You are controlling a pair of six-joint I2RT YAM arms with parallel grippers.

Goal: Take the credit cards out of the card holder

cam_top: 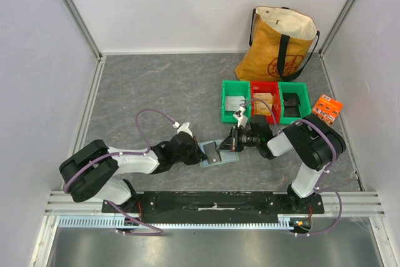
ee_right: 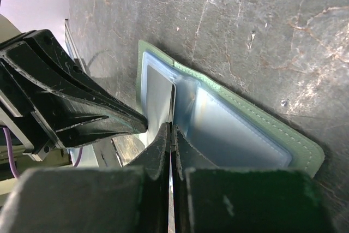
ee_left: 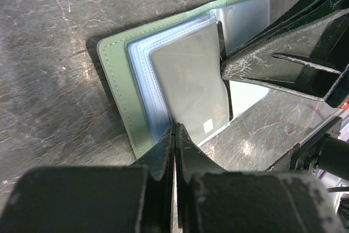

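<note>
The card holder [cam_top: 227,155] lies open on the table, green-edged with clear bluish pockets. A grey card [ee_left: 188,66] fills its left pocket, and a dark gap shows along the card's right edge. At the lower left of that pocket, near its stitched border, my left gripper is shut with nothing visible between its fingers. My right gripper, also shut, has its tips at the card's right edge by the pocket opening. Whether a thin edge is pinched there cannot be told. The right half of the holder [ee_right: 240,135] shows a pale pocket.
Green [cam_top: 229,117], red [cam_top: 255,84] and green bins [cam_top: 292,85] stand behind the right arm. A yellow bag [cam_top: 269,45] is at the back, an orange packet [cam_top: 327,109] at the right. The table's left rear is clear.
</note>
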